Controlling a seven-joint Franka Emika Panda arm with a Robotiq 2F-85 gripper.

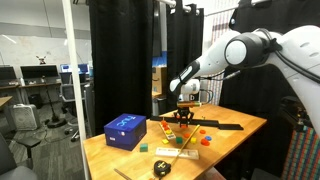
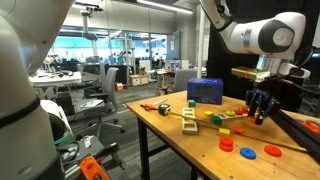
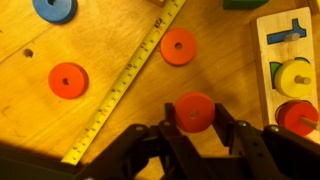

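Observation:
In the wrist view a red disc (image 3: 194, 112) sits between the fingertips of my gripper, which is shut on it. The disc's small center mark faces the camera. To the right lies a wooden number board (image 3: 277, 75) showing a blue numeral 1, with a yellow ring (image 3: 293, 76) and a red ring (image 3: 297, 117) on pegs. Two other red discs, one left (image 3: 68, 80) and one nearer the middle (image 3: 179, 46), lie loose on the table. In exterior view 2 the gripper (image 2: 256, 115) hangs over the table's right part; its fingertips are visible there, with the red disc between them.
A yellow measuring tape (image 3: 125, 78) crosses the tabletop diagonally. A blue disc (image 3: 55, 8) is at the upper left and a green block (image 3: 240, 3) at the top. A blue box (image 1: 125, 131) stands on the table's left, with several toy pieces around the middle.

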